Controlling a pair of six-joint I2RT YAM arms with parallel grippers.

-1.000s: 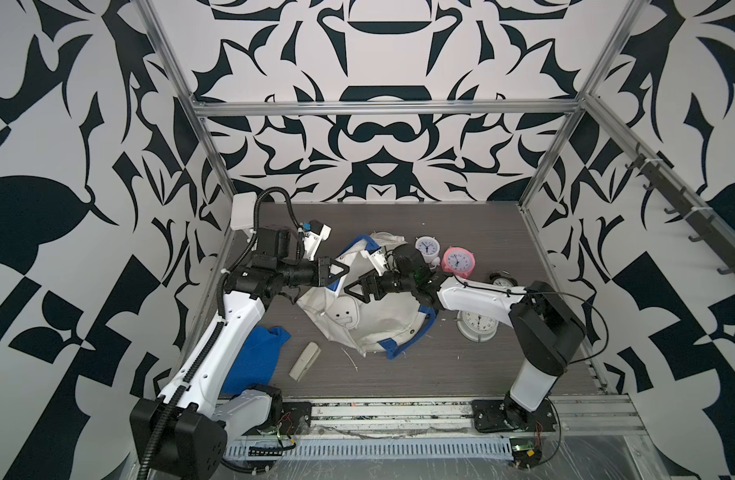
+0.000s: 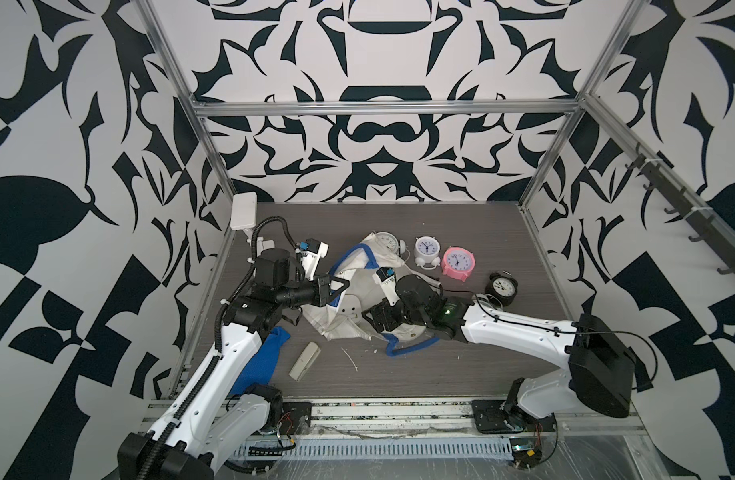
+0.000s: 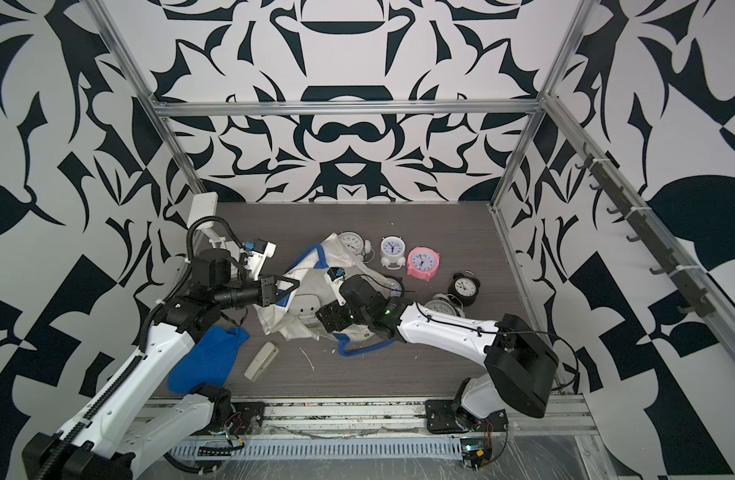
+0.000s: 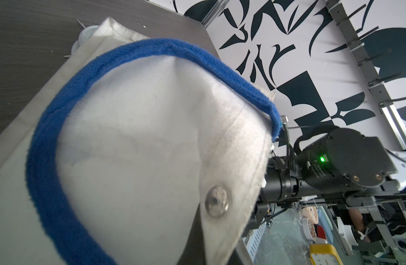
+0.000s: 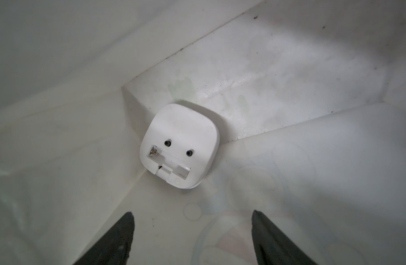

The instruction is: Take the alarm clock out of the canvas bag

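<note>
The white alarm clock [image 5: 180, 145] lies back side up in a corner of the canvas bag, its empty battery slot showing. From above, the clock [image 2: 350, 305] appears inside the cream canvas bag [image 2: 323, 321] with blue straps. My left gripper [image 2: 341, 291] is shut on the bag's edge beside the snap button, seen low in the left wrist view [image 4: 216, 247]. Over the bag's opening, my right gripper [image 2: 373, 321] is part open, with nothing between its fingers. In the right wrist view the clock lies beyond the fingertips, apart from them.
Several other clocks stand outside the bag: silver [image 2: 386, 241], white [image 2: 426, 249], pink [image 2: 457, 263] and black [image 2: 501, 288]. A further clock [image 3: 441, 304] is partly hidden by the right arm. In front lie a blue cloth [image 2: 259, 364] and a beige block [image 2: 305, 361].
My right gripper has moved toward the front and slightly right over the bag. The left gripper has shifted slightly toward the front, the bag's edge still in it.
</note>
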